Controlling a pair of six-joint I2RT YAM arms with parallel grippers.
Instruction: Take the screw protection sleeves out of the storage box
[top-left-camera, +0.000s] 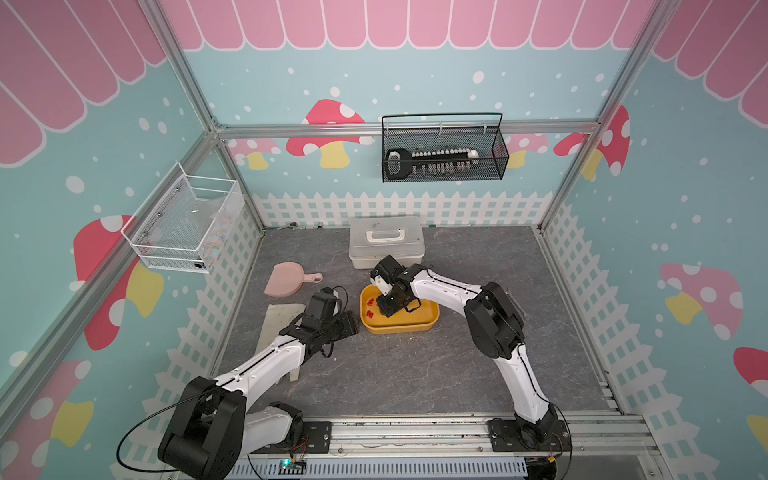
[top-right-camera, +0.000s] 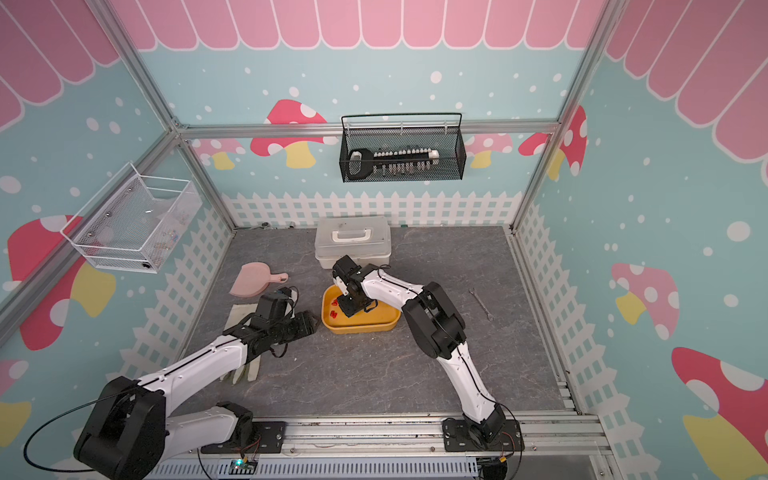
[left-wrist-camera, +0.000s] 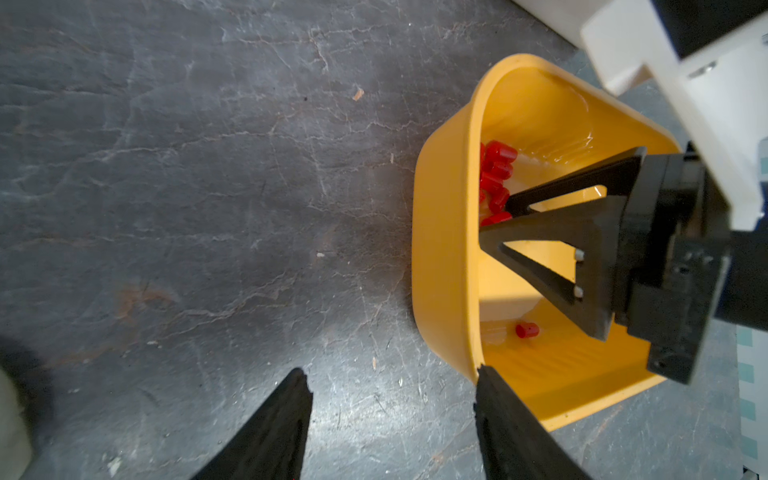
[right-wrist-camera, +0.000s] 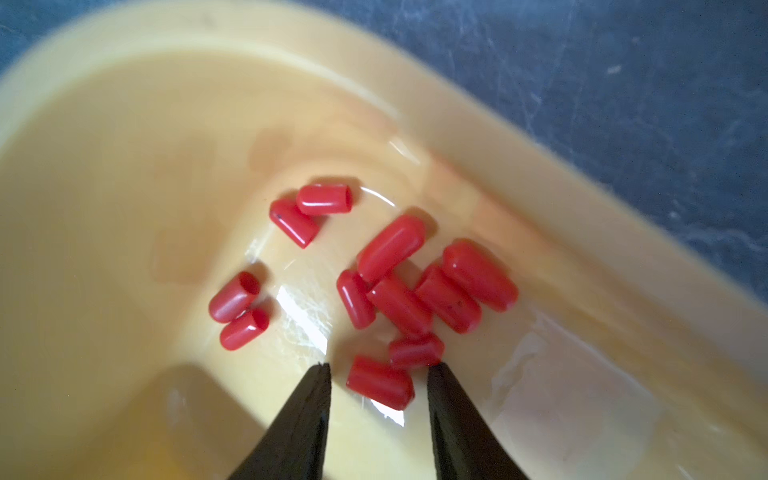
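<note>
Several red screw protection sleeves (right-wrist-camera: 401, 305) lie loose on the floor of the yellow storage box (right-wrist-camera: 560, 184) in the right wrist view. My right gripper reaches down inside that box, its fingers apart. One sleeve (right-wrist-camera: 381, 383) lies in the gap between its fingertips, with clear space on either side, and a smaller sleeve (right-wrist-camera: 416, 351) sits just ahead near the right tip. In the left wrist view, my left gripper is open and empty, beside the box's left end. A lone sleeve (left-wrist-camera: 527, 329) lies elsewhere in the box.
Behind the box stands a grey lidded case (top-left-camera: 387, 240). A pink board (top-left-camera: 286, 280) and a pale glove (top-left-camera: 280, 324) lie to the left. A wrench (top-right-camera: 480, 304) rests on the right. Bare table (top-left-camera: 416, 376) stretches in front.
</note>
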